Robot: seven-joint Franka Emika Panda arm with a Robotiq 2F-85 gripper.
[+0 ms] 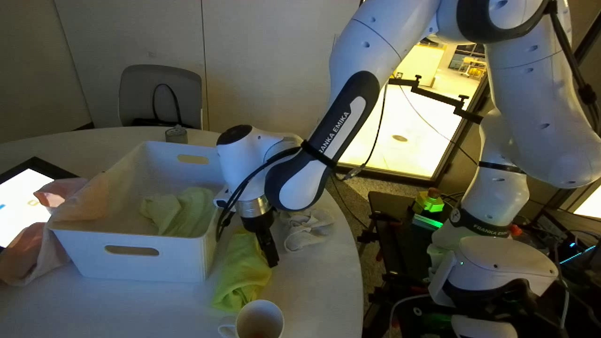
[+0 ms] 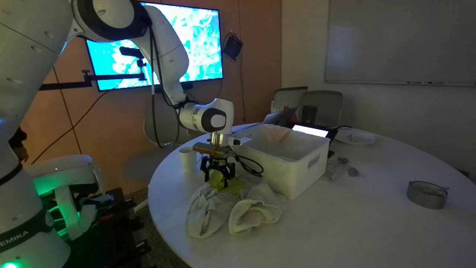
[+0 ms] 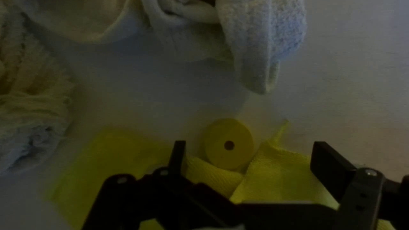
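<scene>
A crumpled yellow-green cloth [image 1: 243, 273] lies on the table between the white bin and the mug. My gripper [image 1: 269, 260] points down at it from above; in the wrist view the gripper is open, its two black fingers spread wide over the cloth [image 3: 280, 176]. A round yellow disc [image 3: 218, 147] with a dark hole shows between the fingers, by the cloth's edge. Nothing appears clamped. Another pale green cloth [image 1: 186, 211] rests inside the white bin [image 1: 132, 265]. Whitish cloths [image 2: 254, 212] lie crumpled beside the yellow one.
Close to the cloth's near end stands a white mug [image 1: 260, 321]. The bin's wall is right beside my wrist, and a pinkish cloth [image 1: 84, 203] drapes over its far side. A tape roll [image 2: 427, 194] sits off on the open part of the table.
</scene>
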